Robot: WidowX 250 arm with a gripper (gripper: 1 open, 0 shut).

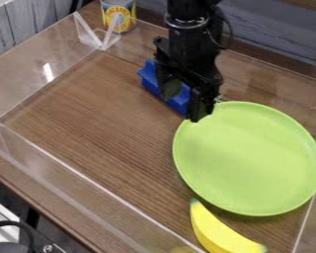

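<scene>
The black gripper (188,91) hangs open over a blue object (149,77) in the upper middle, partly hiding it; whether its fingers touch the object I cannot tell. A large green plate (247,164) lies right and in front of it. A yellow banana (219,231) lies at the bottom, below the plate.
A can (118,16) stands at the back left beside a clear plastic piece (92,32). Clear walls edge the wooden table (88,133), whose middle left is bare. A wall rises behind.
</scene>
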